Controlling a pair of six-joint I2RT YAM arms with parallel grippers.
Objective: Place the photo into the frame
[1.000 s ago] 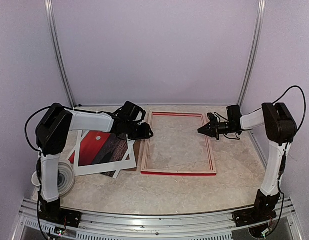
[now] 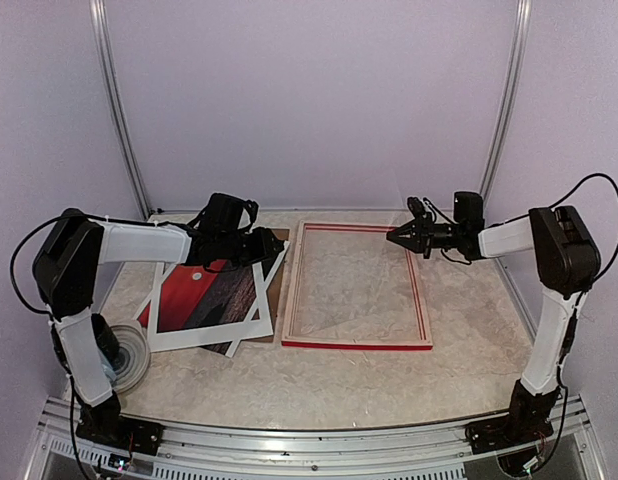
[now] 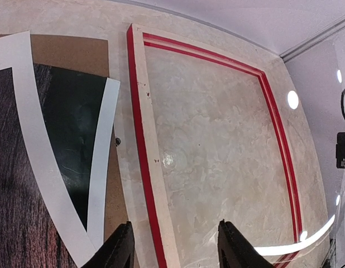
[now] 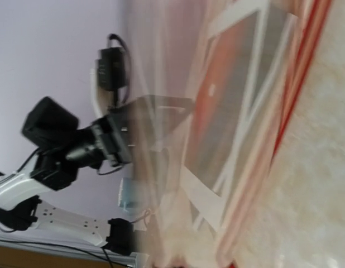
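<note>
The red-edged frame (image 2: 286, 310) lies flat in mid-table, empty of any picture. Left of it lies the photo (image 2: 184, 295), red with a pale disc and dark below, within a white mat border (image 2: 229, 332). My left gripper is open above the frame's left side, nothing between its fingers. At the frame's upper right, my right gripper (image 2: 391, 237) is shut, with a thin clear sheet (image 3: 301, 243) at its tips; the sheet shows as a bright curved glint in the left wrist view. In the right wrist view a blurred, see-through haze covers the scene, and the fingers are hidden.
Under the photo and mat sits a brown backing board (image 3: 69, 50), with more dark and white sheets. A roll of tape (image 2: 132, 355) stands at the left near the left arm's base. The table's front and right side (image 2: 474, 340) are clear.
My left gripper has drawn back left and slightly up from the frame. The right gripper has risen a little and come left.
</note>
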